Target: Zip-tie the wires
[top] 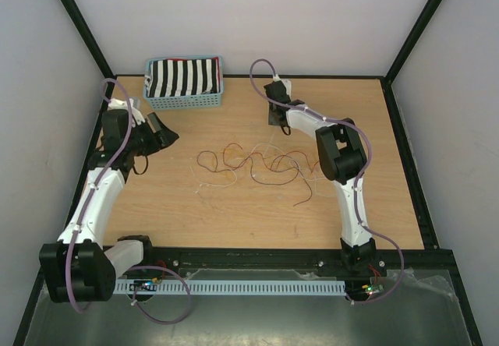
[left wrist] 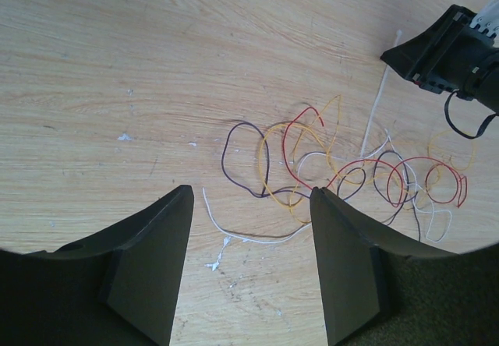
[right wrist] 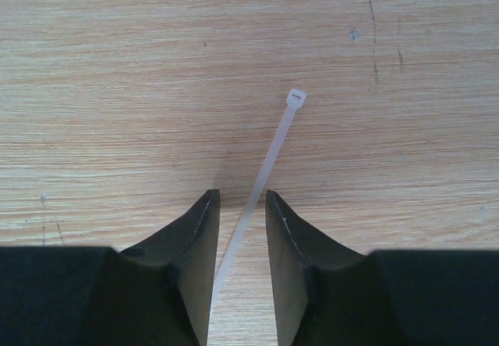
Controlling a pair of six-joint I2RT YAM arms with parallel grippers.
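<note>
A tangle of red, yellow, white and dark wires [top: 257, 167] [left wrist: 343, 174] lies loose on the middle of the table. A white zip tie [left wrist: 374, 104] [right wrist: 273, 147] lies just behind the wires, on the bare wood. My right gripper [top: 277, 118] is low over it, fingertips parted on either side of the strap, head end beyond them; whether they touch it I cannot tell. My left gripper [top: 168, 132] hangs over the left side of the table, open and empty, facing the wires.
A light blue basket [top: 183, 100] with black-and-white striped cloth stands at the back left. The front of the table and its right side are mostly clear. Dark frame rails [top: 405, 167] edge the table.
</note>
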